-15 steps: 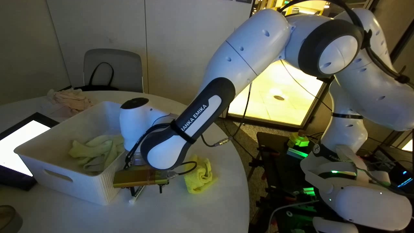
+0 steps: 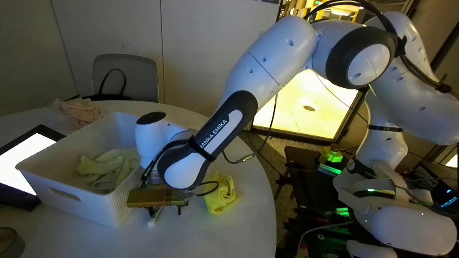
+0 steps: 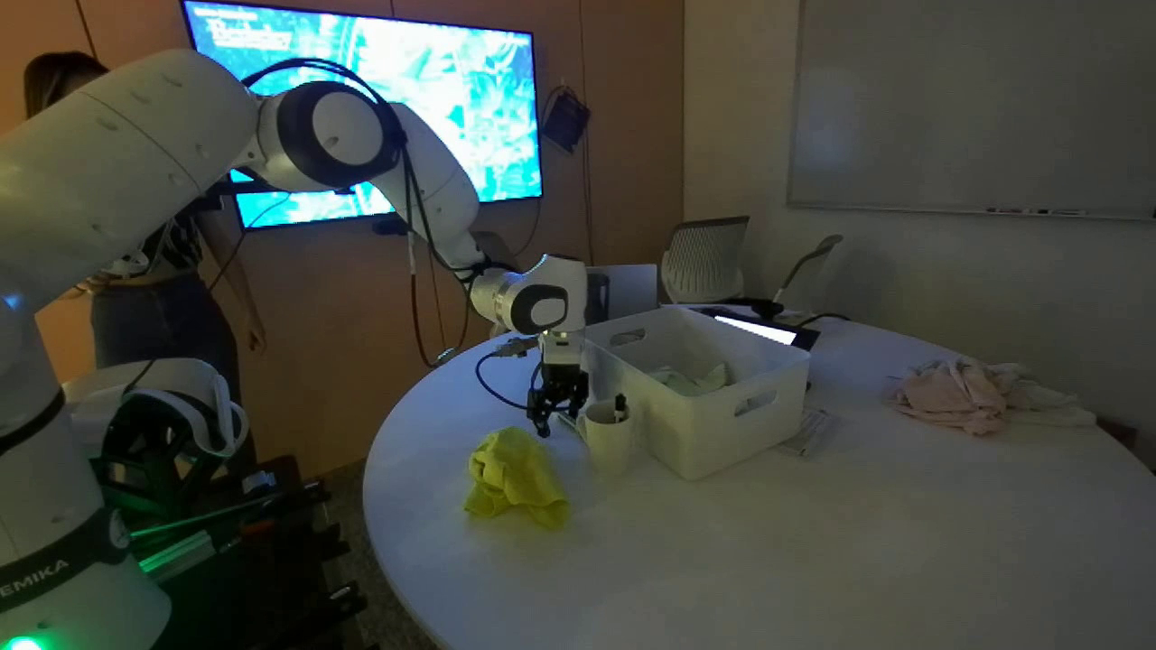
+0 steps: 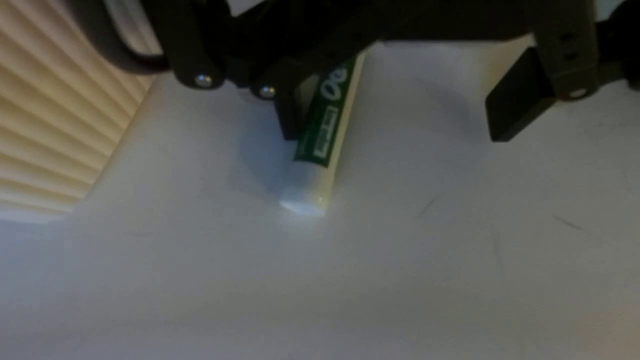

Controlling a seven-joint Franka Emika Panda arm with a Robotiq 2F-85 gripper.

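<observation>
A white marker with a green label (image 4: 327,129) lies on the table under my gripper. In the wrist view the fingers stand wide apart, with nothing gripped between them. The left fingertip (image 4: 289,120) is right at the marker's left edge; whether it touches cannot be told. Wide bare table separates the marker from the right fingertip (image 4: 510,114). The marker's white end (image 2: 151,221) shows below my gripper (image 2: 165,210) in exterior view 1. Its far end is hidden behind the gripper.
The white basket (image 3: 748,422) holds pale cloths (image 2: 109,165). By its wall stands a white cup (image 3: 610,446) with a dark-tipped item inside. A yellow cloth (image 3: 515,477) lies near the gripper, and pink cloth (image 3: 954,395) lies beyond the basket. The front table is clear.
The gripper has moved slightly right and a little lower in exterior view 1. The marker's visible end has also shifted slightly right. The basket and the yellow cloth are where they were.
</observation>
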